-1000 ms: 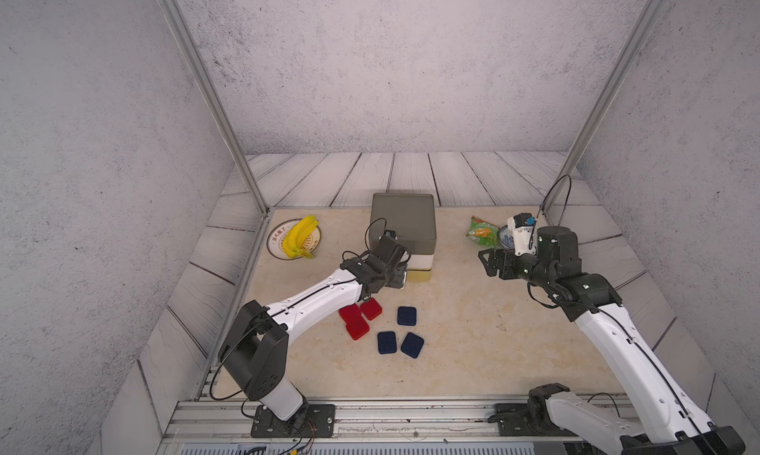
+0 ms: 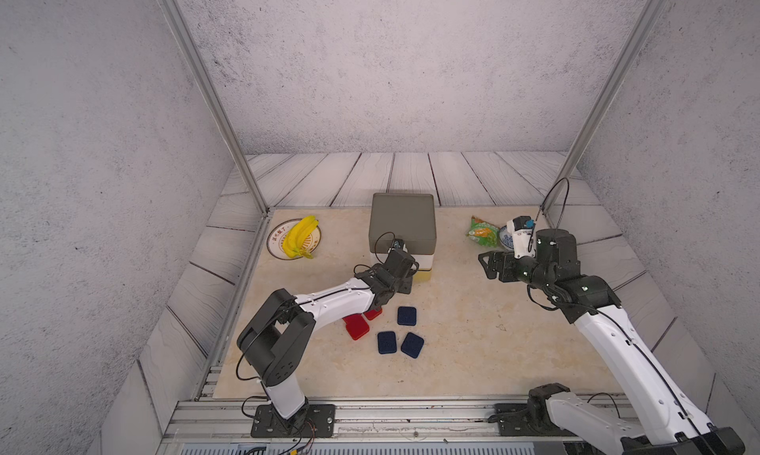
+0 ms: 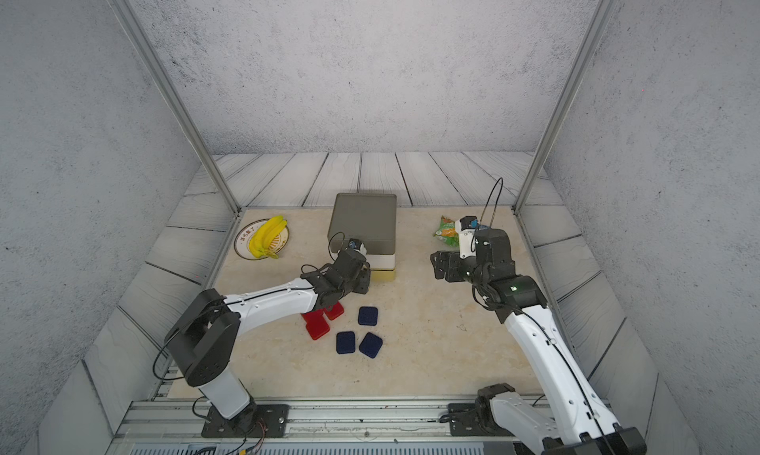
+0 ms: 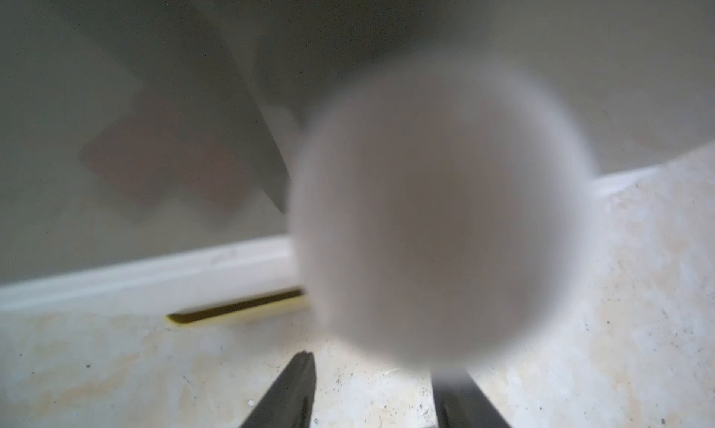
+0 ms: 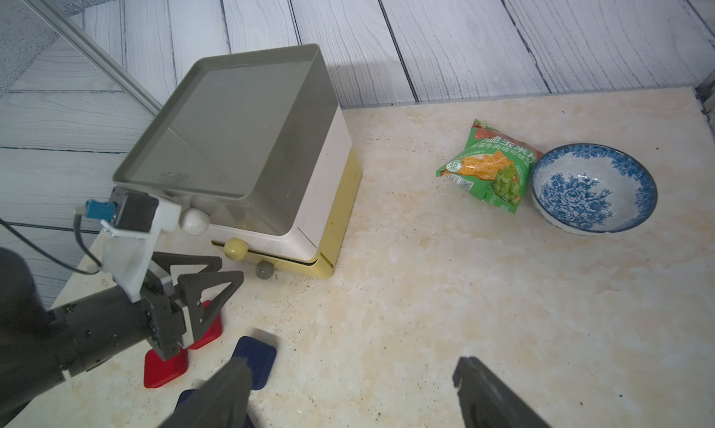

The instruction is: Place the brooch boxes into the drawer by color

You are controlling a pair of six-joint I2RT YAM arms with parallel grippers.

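The grey, white and yellow drawer unit (image 2: 402, 217) stands at the back middle. Red boxes (image 2: 356, 326) and dark blue boxes (image 2: 411, 344) lie in front of it. My left gripper is low at the unit's front, near a yellow knob (image 5: 235, 249); a large blurred white knob (image 4: 439, 204) fills its wrist view. Whether it grips anything is hidden there. My right gripper (image 2: 487, 265) hangs open at the right of the unit, with nothing between its fingers.
A plate with bananas (image 2: 299, 237) is at the back left. A snack bag (image 5: 488, 167) and a blue-patterned bowl (image 5: 593, 189) are at the back right. The table's front right part is clear.
The left arm has moved right and slightly downward at the front of the drawer unit. The right arm is nearly still.
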